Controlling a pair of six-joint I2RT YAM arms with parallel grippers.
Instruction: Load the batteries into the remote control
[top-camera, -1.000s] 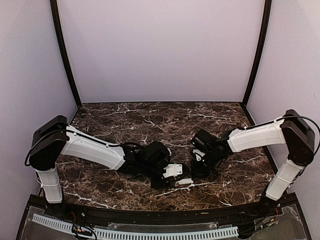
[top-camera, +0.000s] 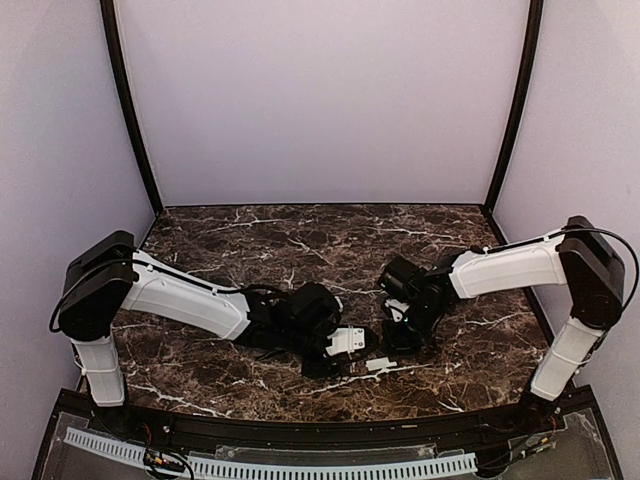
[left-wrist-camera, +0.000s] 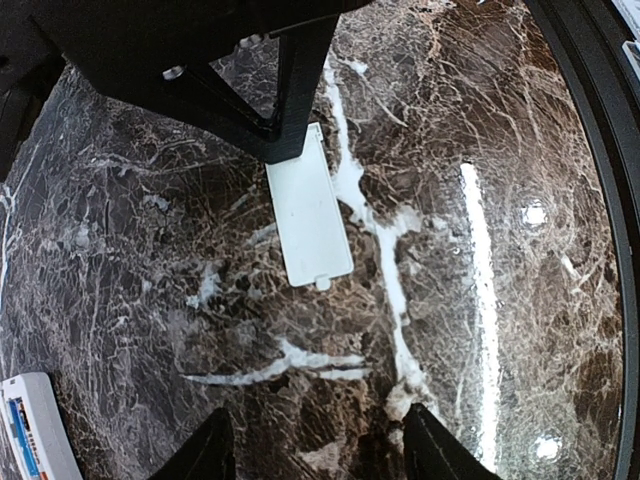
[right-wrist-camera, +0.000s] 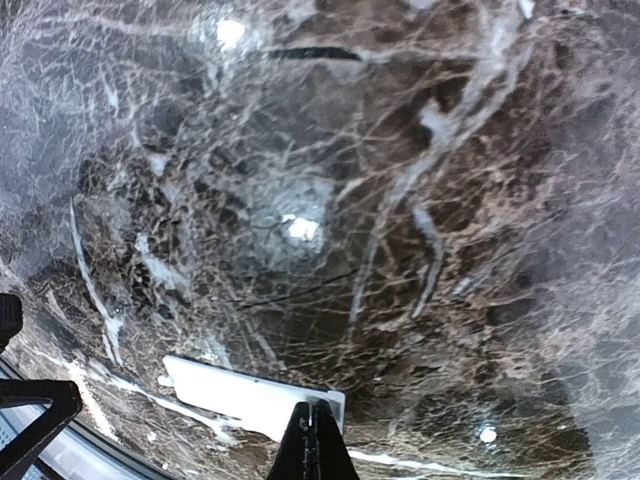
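Observation:
A white flat plate, apparently the battery cover, lies on the marble table in front of my right gripper, whose dark tip is at one end of it, shut with nothing visible between its fingers. In the left wrist view, my left gripper stands open, its two tips at the bottom edge, short of the plate. A white object with blue inside, likely the remote's battery compartment, is partly visible at that view's lower left.
The dark table edge runs close along the front. The back half of the table is clear.
The white plate has shifted to the right, away from my left gripper, along with a slight movement of my right gripper. The left arm has not visibly moved.

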